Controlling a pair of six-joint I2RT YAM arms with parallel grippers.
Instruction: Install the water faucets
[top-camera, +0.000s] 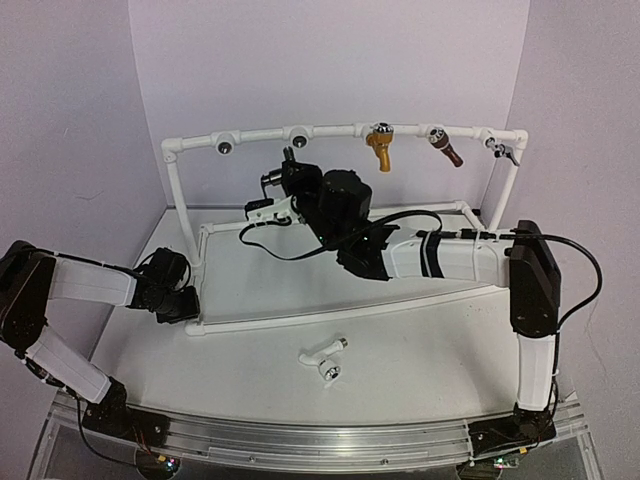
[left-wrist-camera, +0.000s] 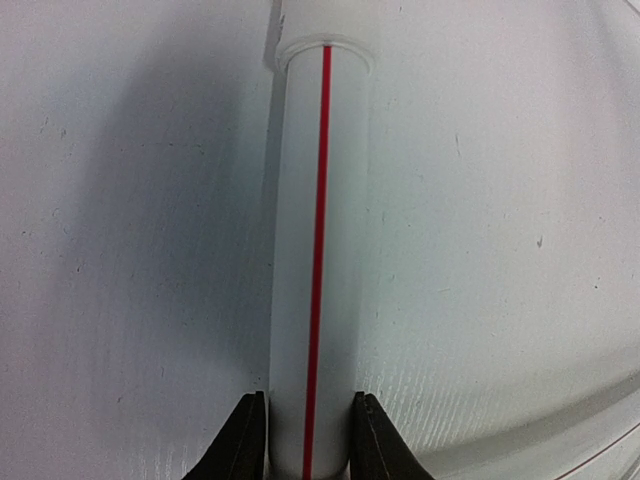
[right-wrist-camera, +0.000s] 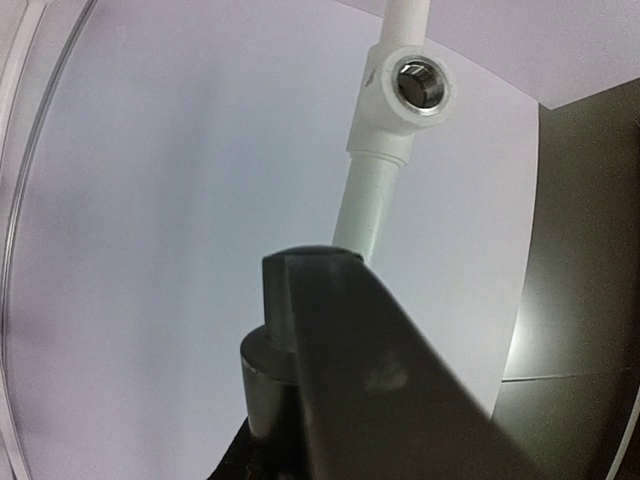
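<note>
In the top view, my right gripper (top-camera: 284, 182) is raised in front of the rack's top pipe (top-camera: 262, 134). It is shut on a dark faucet (right-wrist-camera: 390, 400), which fills the lower right wrist view and hides most of the fingers. Beyond the faucet, an empty threaded socket (right-wrist-camera: 420, 84) faces the camera. Two open sockets, the left one (top-camera: 225, 148) and the middle-left one (top-camera: 300, 141), show on the top pipe. A white faucet (top-camera: 326, 358) lies on the table. My left gripper is shut on a white frame pipe (left-wrist-camera: 300, 250) with a red line.
Along the top pipe hang an orange faucet (top-camera: 379, 146), a brown-handled faucet (top-camera: 445, 146) and a chrome faucet (top-camera: 502, 150). The frame's lower front pipe (top-camera: 300, 319) crosses the table. A black cable loops beside the right arm. Table space around the white faucet is clear.
</note>
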